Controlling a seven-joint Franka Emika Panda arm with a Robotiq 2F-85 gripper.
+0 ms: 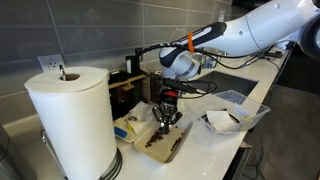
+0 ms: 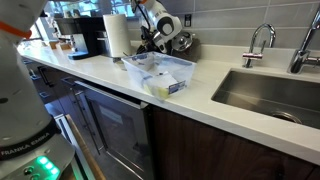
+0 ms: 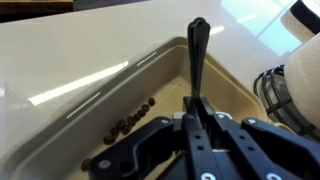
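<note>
A shallow beige tray (image 1: 157, 156) rests on the white counter, and my gripper (image 1: 165, 119) is over it, pointing down. In the wrist view the gripper is shut on a dark, slim handle (image 3: 197, 52), which sticks out past the fingers. Whatever is at the handle's other end is hidden by the gripper. Small brown beans (image 3: 125, 125) lie scattered on the tray's floor, several of them in a loose line. I cannot tell whether the held tool touches the tray.
A paper towel roll (image 1: 74, 125) stands left of the tray. To the right, a clear plastic bin (image 1: 242, 108) holds a few items near the counter edge. Another light container (image 1: 130, 121) sits behind the tray. Bare counter (image 1: 205, 150) shows between tray and bin.
</note>
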